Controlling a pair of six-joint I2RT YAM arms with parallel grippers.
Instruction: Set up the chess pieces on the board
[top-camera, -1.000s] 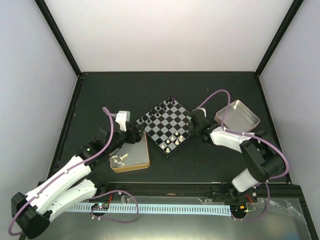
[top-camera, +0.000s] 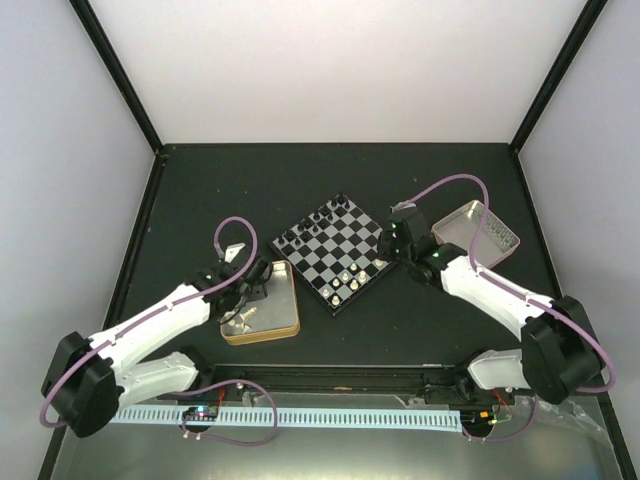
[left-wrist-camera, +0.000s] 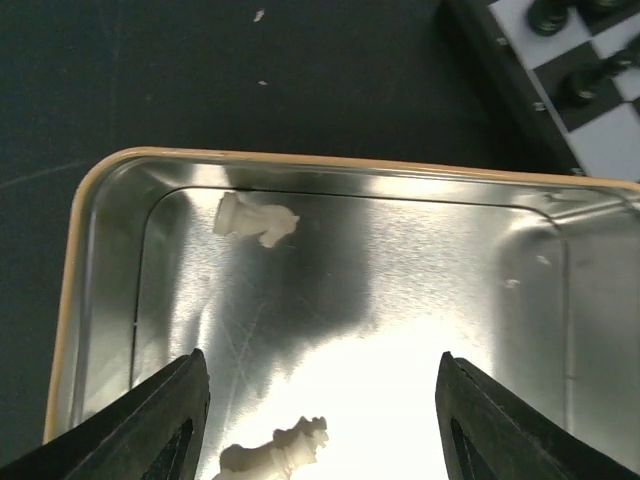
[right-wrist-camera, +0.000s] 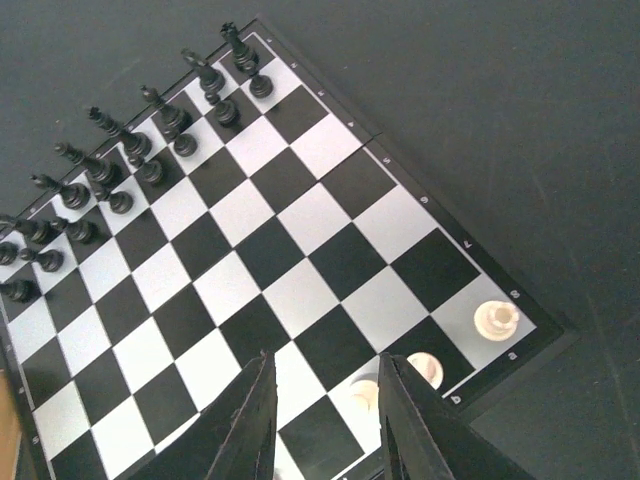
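Note:
The chessboard (top-camera: 330, 245) carries black pieces in rows along one side and several white pieces near the opposite corner; a white piece (right-wrist-camera: 496, 319) stands on a corner square in the right wrist view. My left gripper is over the metal tray (top-camera: 262, 321), part open with nothing visible between its fingers; white pieces lie on their sides inside, one (left-wrist-camera: 255, 220) at the back and one (left-wrist-camera: 270, 457) below the gripper. My right gripper hangs above the board near the white pieces, its fingers apart, with white pieces visible below.
A second metal tray (top-camera: 475, 235) sits at the right of the table. The dark table is clear behind the board and in front of it.
My left gripper has moved back leftward from the board's edge to over the tray. The right arm has risen and shifted slightly right.

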